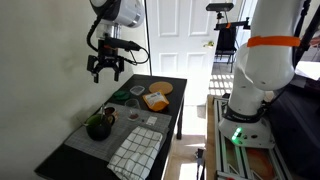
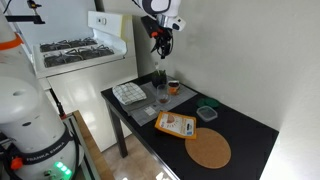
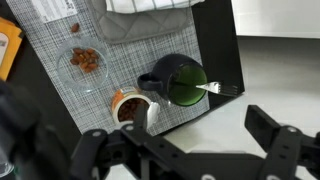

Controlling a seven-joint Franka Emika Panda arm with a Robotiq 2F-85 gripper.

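My gripper is open and empty, raised well above the tabletop near the wall. In the wrist view its dark fingers stand wide apart at either side. Between and beyond them is a dark mug with a green inside, holding a fork. Touching or close beside it stands an orange-rimmed cup with brown contents. A clear bowl holds small brown pieces. From exterior view 1, the dark mug is below the gripper.
A checked towel lies at the near end of the table. Farther along are an orange-and-white packet, a round brown mat and a green bowl. The wall runs close behind the mug. Bare tabletop shows around the mat.
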